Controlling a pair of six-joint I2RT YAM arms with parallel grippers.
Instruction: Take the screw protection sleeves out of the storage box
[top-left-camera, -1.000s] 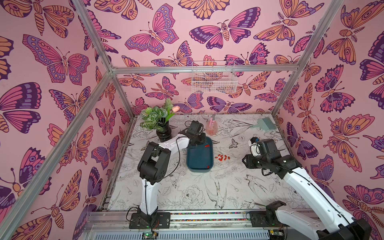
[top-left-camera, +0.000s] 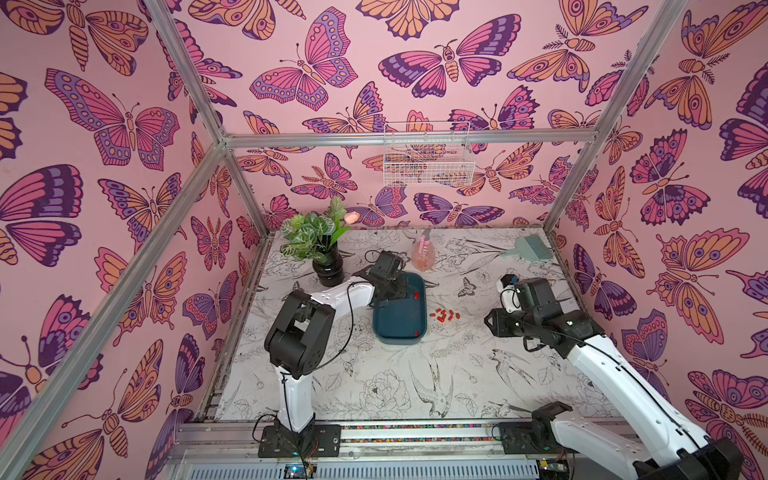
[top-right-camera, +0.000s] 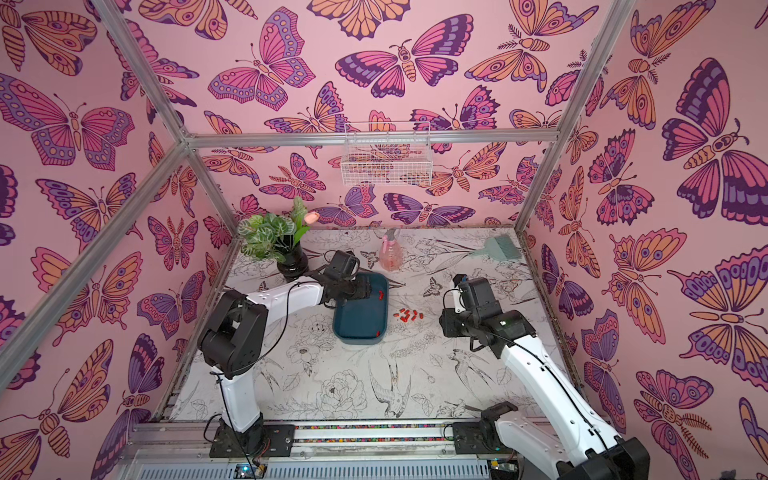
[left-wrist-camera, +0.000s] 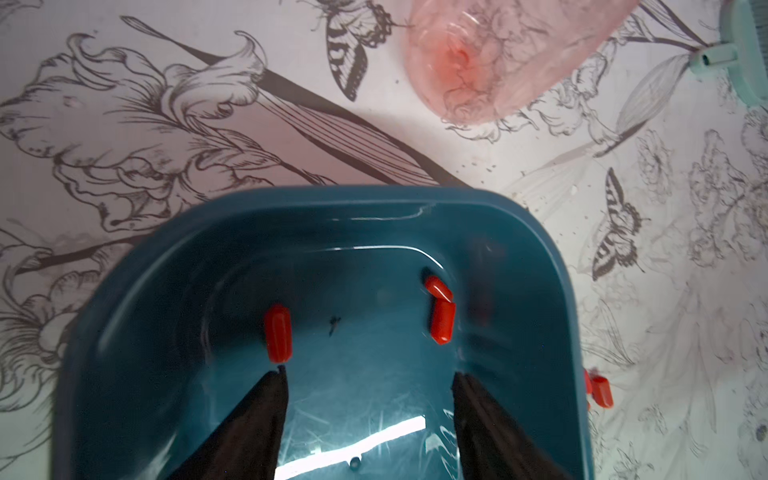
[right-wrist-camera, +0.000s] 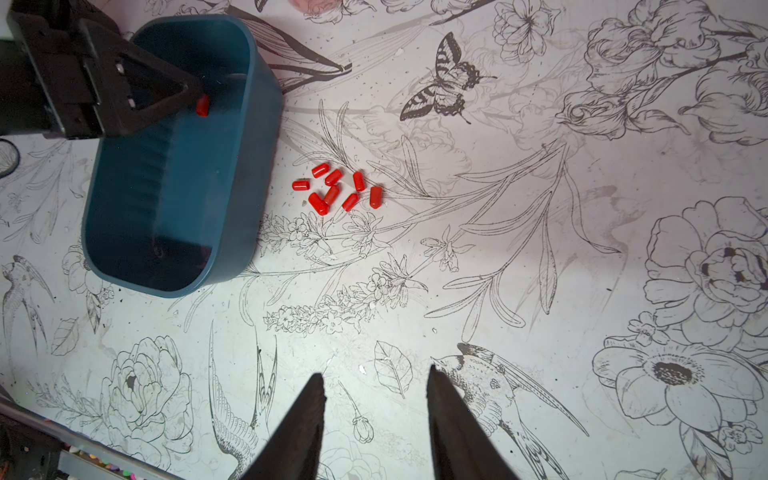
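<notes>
The dark blue storage box (top-left-camera: 400, 334) has a few small red sleeves inside. In the left wrist view, one sleeve (left-wrist-camera: 277, 333) lies alone on the left of the box floor, and a touching pair (left-wrist-camera: 441, 310) lies near the right wall. Another red sleeve (top-left-camera: 416, 334) shows at the near right of the box. My left gripper stands open over the box, nothing between its fingers; the lone sleeve lies just ahead of its left fingertip. Several sleeves (right-wrist-camera: 332, 192) are scattered on the table right of the box. My right gripper is open and empty, above bare table.
Behind the box stands a pink transparent bottle (top-left-camera: 423, 254), and a black vase with a plant (top-left-camera: 327, 268) is at back left. A pale green dustpan-like item (top-left-camera: 530, 248) lies at back right. The table's front and middle right are clear.
Over the last second my left gripper shifted slightly left. The right arm has stayed still.
</notes>
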